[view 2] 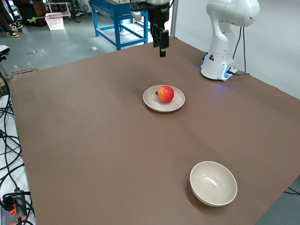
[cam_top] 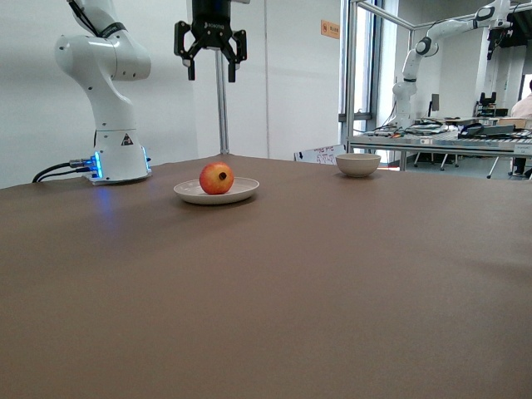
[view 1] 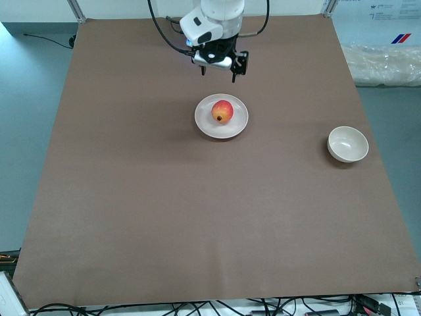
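Observation:
A red-yellow apple point(view 1: 222, 111) rests on a white plate point(view 1: 221, 129) near the back middle of the brown table point(view 1: 197, 210); in the top view the apple point(cam_top: 216, 178) is on its plate point(cam_top: 243, 189). To the right in the left view stands an empty white bowl point(view 1: 348, 143), also visible in the right view point(view 2: 213, 183). My gripper point(view 1: 218, 75) hangs in the air above and behind the plate, its two black fingers apart, open, with nothing between them, as the top view point(cam_top: 212, 73) also shows.
The white arm base point(cam_top: 120, 158) stands at the table's back edge. Cables point(view 1: 72, 309) and equipment run along the front edge outside the table. The front and left of the table are clear.

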